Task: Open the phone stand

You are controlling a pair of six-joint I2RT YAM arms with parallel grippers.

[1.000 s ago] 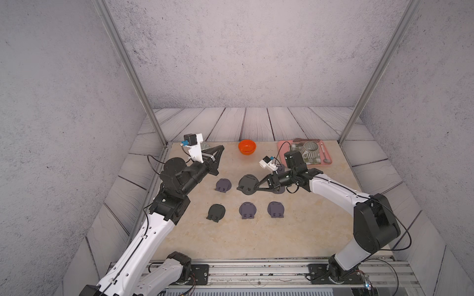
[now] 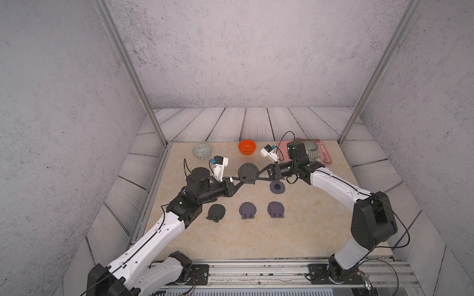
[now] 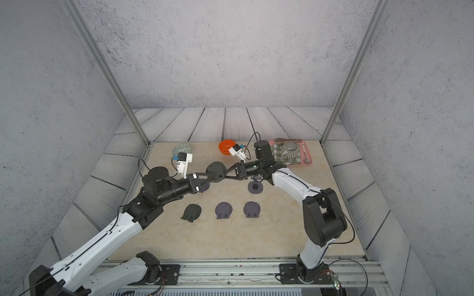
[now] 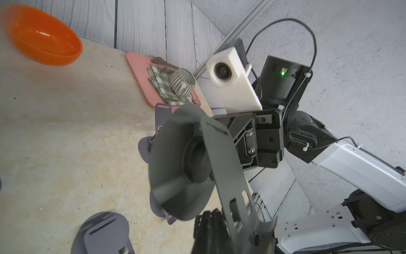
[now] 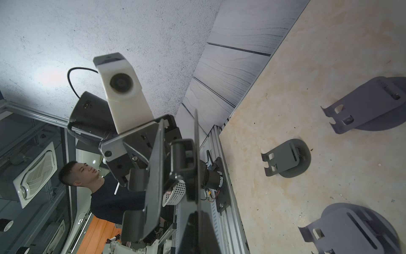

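A dark grey phone stand [image 2: 247, 173] is in the air between my two grippers. Its round base [image 4: 175, 177] and flat plate [image 4: 224, 156] stand apart at an angle, as the left wrist view shows; from the right wrist view the phone stand [image 5: 156, 186] is seen nearly edge-on. My right gripper [image 2: 259, 173] is shut on the stand's thin edge. Coming from the left, my left gripper [image 2: 242, 183] is shut, its tips at the stand's lower left; whether they pinch it is unclear. In its own view the left fingers [image 4: 207, 222] lie close beside the plate.
Below on the table, several stands lie flat, among them a dark one [image 2: 216, 212] and purple ones [image 2: 247, 210]. At the back are an orange bowl [image 2: 246, 147], a glass dish [image 2: 202, 151] and a pink tray [image 2: 327, 158]. The table's front strip is clear.
My left gripper has come down and right to reach the stand, its fingers closing. The right gripper has raised the stand slightly and turned it; the plate and base now show apart.
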